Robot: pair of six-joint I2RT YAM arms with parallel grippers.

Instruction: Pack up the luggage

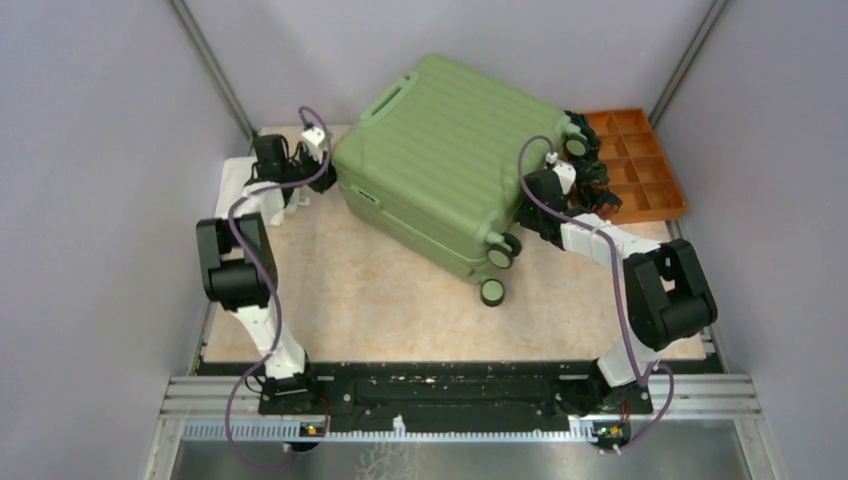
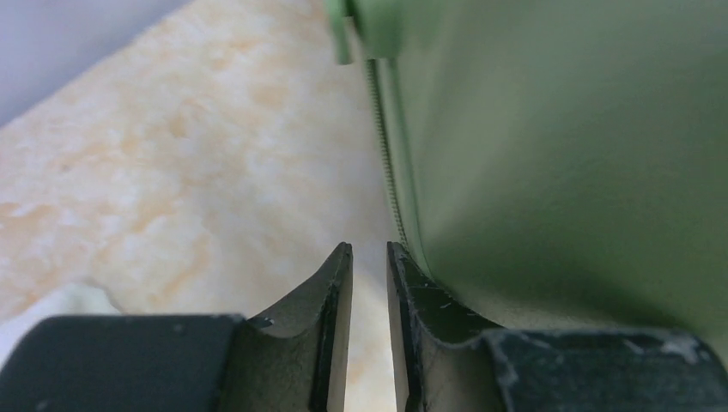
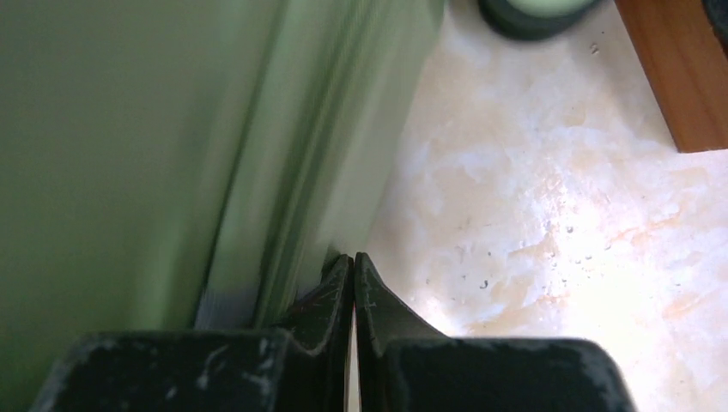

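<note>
A green hard-shell suitcase [image 1: 440, 160] lies closed on the table, filling the back middle. My left gripper [image 1: 322, 172] is at its left corner; in the left wrist view its fingertips [image 2: 403, 266] stand slightly apart beside the zipper, nothing visible between them. My right gripper [image 1: 535, 200] is against the suitcase's right side, and in the right wrist view [image 3: 354, 266] it is shut beside the green shell, with nothing visible between its fingers.
A wooden compartment tray [image 1: 645, 165] with dark items stands at the back right, close to the suitcase's wheels. A white cloth [image 1: 235, 185] lies at the left edge. The front middle of the table [image 1: 390, 310] is clear.
</note>
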